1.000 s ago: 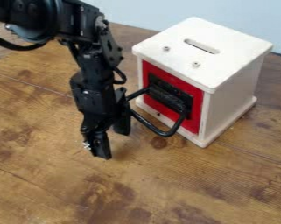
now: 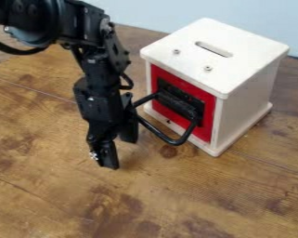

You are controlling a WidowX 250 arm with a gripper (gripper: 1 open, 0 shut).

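Observation:
A white wooden box (image 2: 244, 93) with a red front panel (image 2: 166, 76) stands at the right, with a slot and screws on top. A black grille with a protruding black looped handle (image 2: 178, 140) is on the red front. My black gripper (image 2: 118, 151) hangs low over the wooden floor, left of the box and beside the handle's left part. Whether its fingers are open or shut is hard to make out.
The wooden surface (image 2: 52, 186) is clear to the left and in front. A pale wall stands behind the box. A black cable arcs at the upper left.

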